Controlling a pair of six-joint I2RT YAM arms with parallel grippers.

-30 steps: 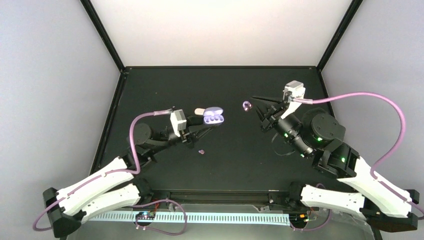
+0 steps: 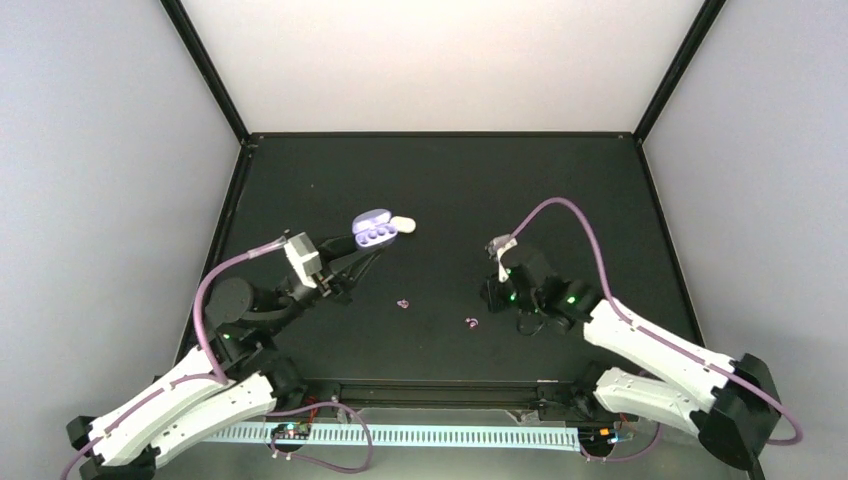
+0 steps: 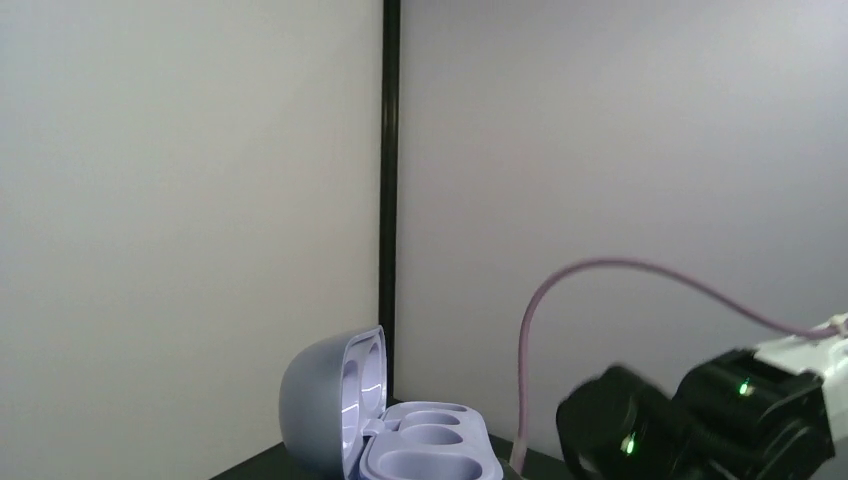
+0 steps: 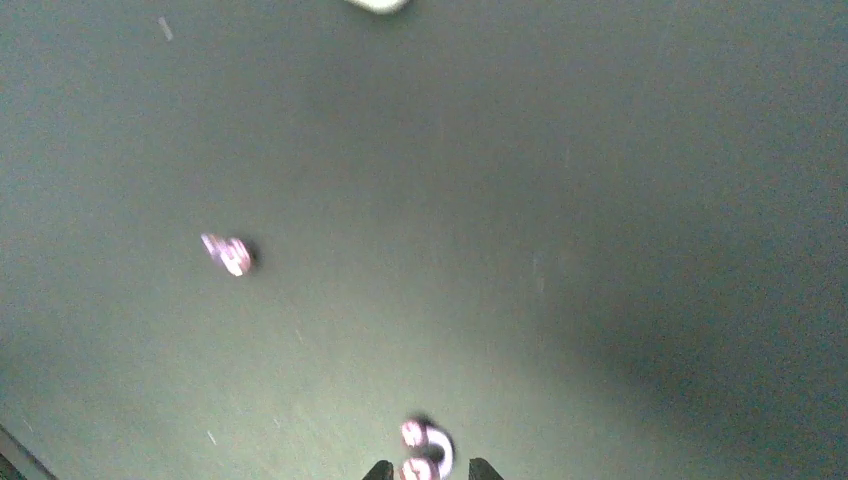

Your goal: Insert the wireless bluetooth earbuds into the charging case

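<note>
A lilac charging case (image 2: pixel 376 236), lid raised, is held above the table with my left gripper (image 2: pixel 358 250) shut on it. The left wrist view shows the case (image 3: pixel 425 450) with its slots empty; that gripper's fingers are out of sight there. Two small pink-purple earbuds lie apart on the table, the left earbud (image 2: pixel 402 303) and the right earbud (image 2: pixel 471 323). My right gripper points down with its fingers parted. From its wrist view, the nearer earbud (image 4: pixel 428 450) appears between the fingertips, on the table below; contact does not show.
A white oval piece (image 2: pixel 403 224) shows beside the case, partly hidden by it. The black table (image 2: pixel 440 175) is bare at the back. A pink cable (image 2: pixel 590 240) arches over my right arm.
One earbud was at the right fingertips a second ago and now lies on the table. The right arm has swung down toward the front. My left gripper has carried the case left.
</note>
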